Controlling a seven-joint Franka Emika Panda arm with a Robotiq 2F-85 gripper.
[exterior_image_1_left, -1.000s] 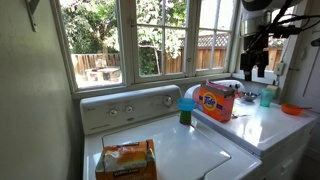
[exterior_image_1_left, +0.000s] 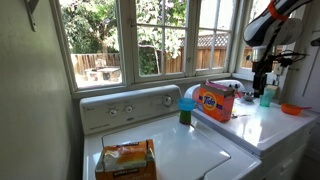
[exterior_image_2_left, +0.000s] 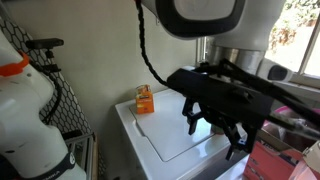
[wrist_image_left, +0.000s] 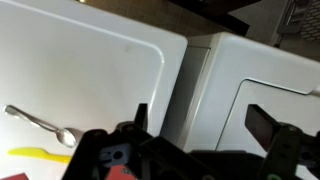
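My gripper (exterior_image_1_left: 262, 86) hangs over the dryer-side white top at the right in exterior view 1. From the wrist view, the gripper stands open, its two fingers wide apart with nothing between them. Below it runs the gap between two white machine tops. A metal spoon (wrist_image_left: 42, 124) and a yellow-handled utensil (wrist_image_left: 38, 154) lie on the left-hand top, off to the side of the fingers. In exterior view 2 the black gripper (exterior_image_2_left: 212, 142) covers much of the scene.
An orange detergent box (exterior_image_1_left: 214, 102) and a green container (exterior_image_1_left: 186, 110) stand near the machines' junction. Toward the right are a teal cup (exterior_image_1_left: 266, 98) and an orange pan (exterior_image_1_left: 294, 109). An orange bag (exterior_image_1_left: 126, 160) sits on the left machine, whose middle is clear.
My gripper has come down and shifted slightly to the right in exterior view 1. The things on the machine tops have not moved.
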